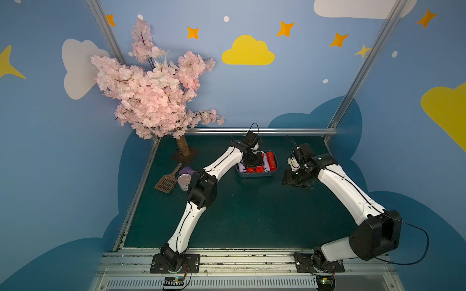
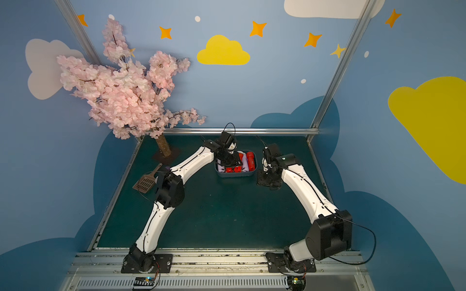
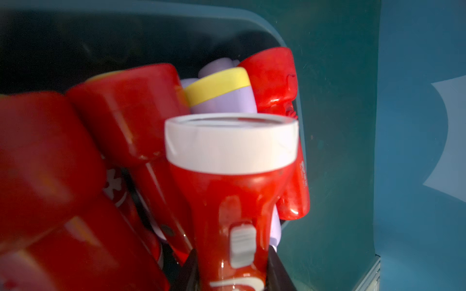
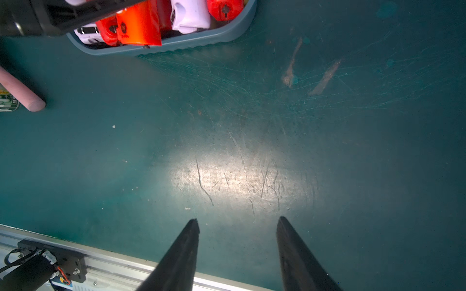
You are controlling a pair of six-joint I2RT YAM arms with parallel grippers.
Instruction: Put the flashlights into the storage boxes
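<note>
A grey-blue storage box (image 2: pixel 235 174) holds several red and lilac flashlights packed side by side. My left gripper is shut on a red flashlight with a white rim (image 3: pixel 231 150), over the box's contents near one end in the left wrist view. Whether it rests on them is unclear. My right gripper is open and empty above bare mat to the right of the box, with its fingertips apart.
A pink flowering tree (image 1: pixel 182 145) stands at the back left, with a slotted scoop (image 1: pixel 167 181) and a silver can (image 1: pixel 184 181) near it. The front middle and right of the mat (image 4: pixel 339 145) are clear.
</note>
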